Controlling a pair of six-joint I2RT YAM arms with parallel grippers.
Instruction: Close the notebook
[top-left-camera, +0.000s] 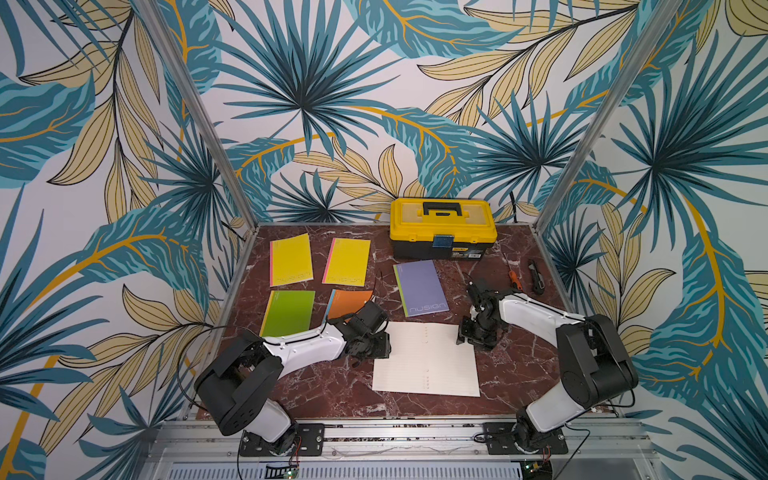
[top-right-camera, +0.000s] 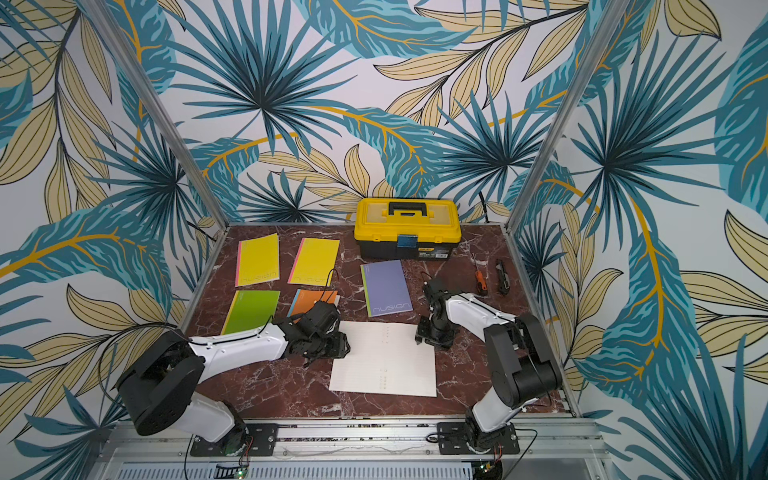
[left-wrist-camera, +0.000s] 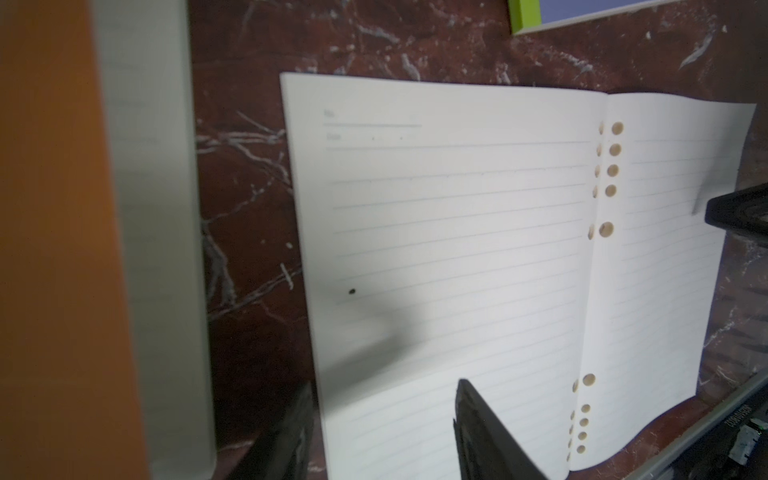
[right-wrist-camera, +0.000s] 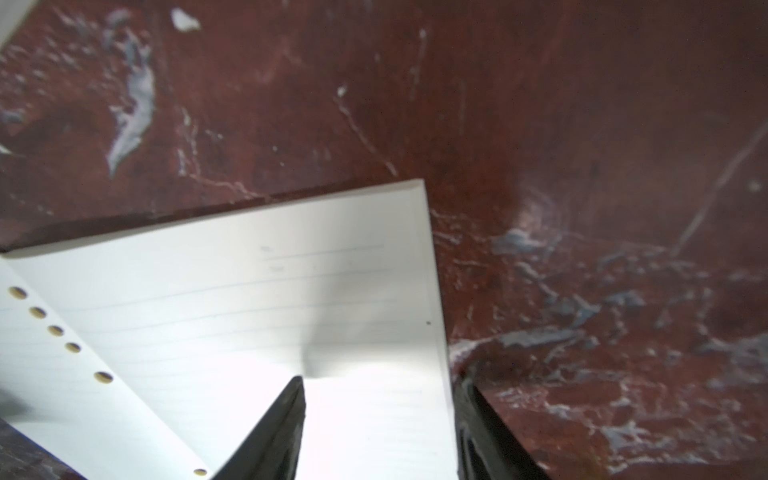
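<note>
The notebook (top-left-camera: 425, 368) lies open on the table, its two lined white pages spread nearly flat with a row of punched holes along the fold. Over its left edge stands my left gripper, fingers open, with the page edge between its fingers and no contact showing. My right gripper is at the far right corner of the notebook. Its fingers stand part open around the right page edge, one finger over the paper and the other just beyond the edge. Whether a fingertip touches the paper is hard to tell.
A purple notebook (top-left-camera: 420, 288) lies just behind. Orange (top-left-camera: 349, 302), green (top-left-camera: 288, 313) and two yellow notebooks are to the left. At the back is a yellow toolbox (top-left-camera: 443, 226). Two tools lie at the right. The front right table is clear.
</note>
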